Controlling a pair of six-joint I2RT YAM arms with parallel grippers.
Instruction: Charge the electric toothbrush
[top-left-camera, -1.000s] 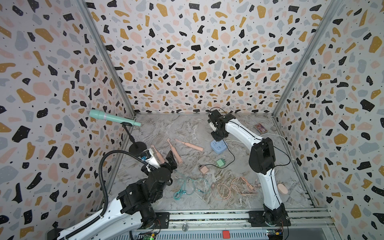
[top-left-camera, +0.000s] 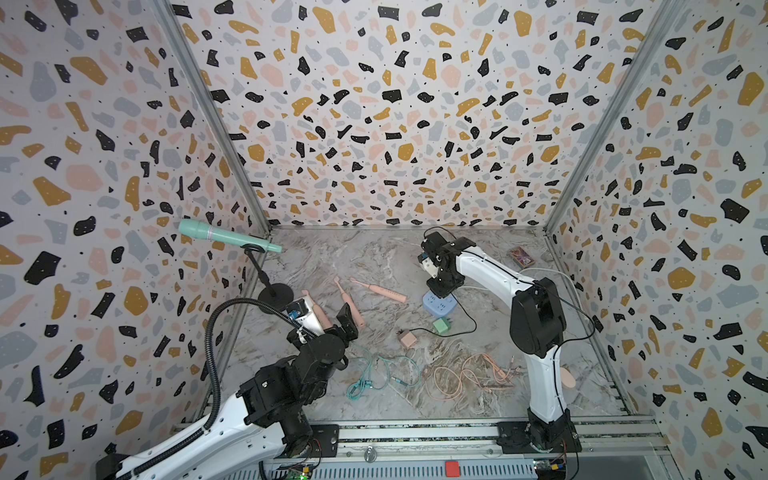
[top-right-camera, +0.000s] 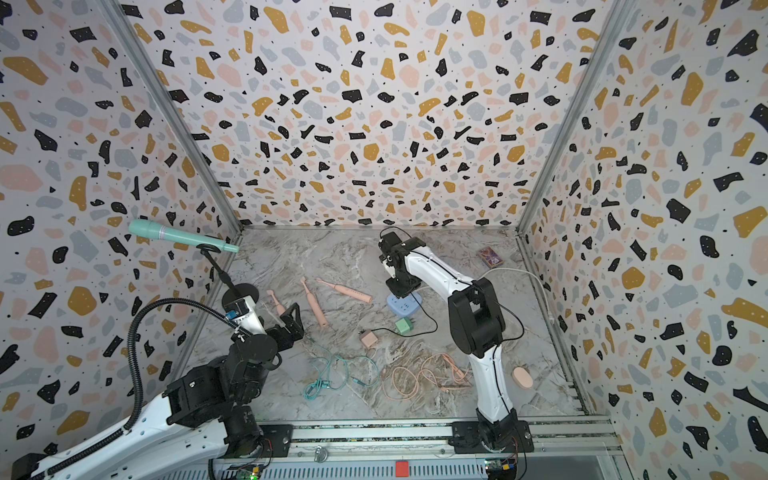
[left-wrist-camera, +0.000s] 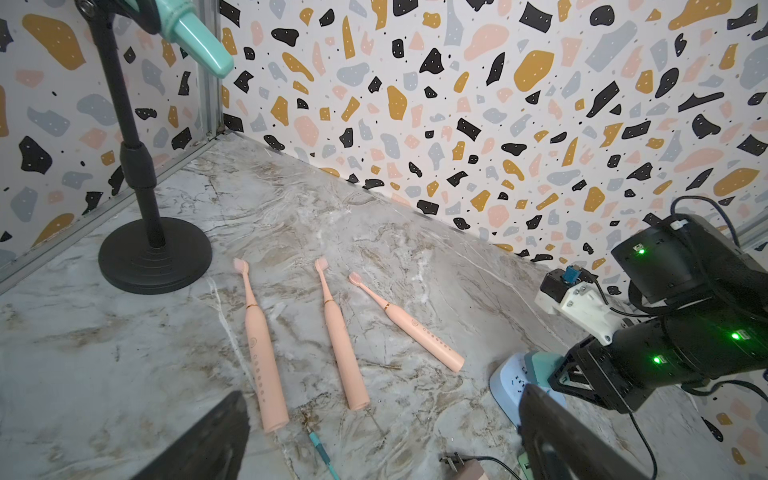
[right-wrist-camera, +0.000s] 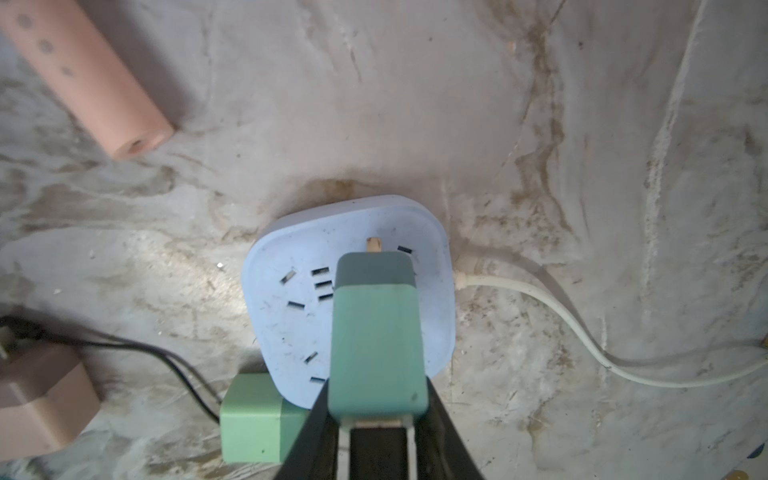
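In the right wrist view my right gripper is shut on a green charger block (right-wrist-camera: 376, 344) with a darker cap. A gold prong (right-wrist-camera: 373, 243) sticks out beyond the cap, over the pale blue power strip (right-wrist-camera: 272, 304). Whether the prong enters a slot cannot be told; the block hides several slots. Three pink toothbrushes (left-wrist-camera: 265, 368) lie apart on the table. My left gripper stands open near them, its blurred fingers (left-wrist-camera: 200, 440) empty. Teal (top-left-camera: 368, 380) and peach (top-left-camera: 452, 384) cables lie coiled toward the front.
A second green block (right-wrist-camera: 260, 420) touches or nearly touches the strip's corner. A pink block (right-wrist-camera: 48, 400) sits beside a black cord (right-wrist-camera: 160, 352). The strip's white cord (right-wrist-camera: 552, 300) runs right. A stand (left-wrist-camera: 156, 256) occupies the left; the back middle is clear.
My right gripper, with the green block in it, has come lower and toward the front. The power strip has slid slightly the same way. The left arm has barely moved.
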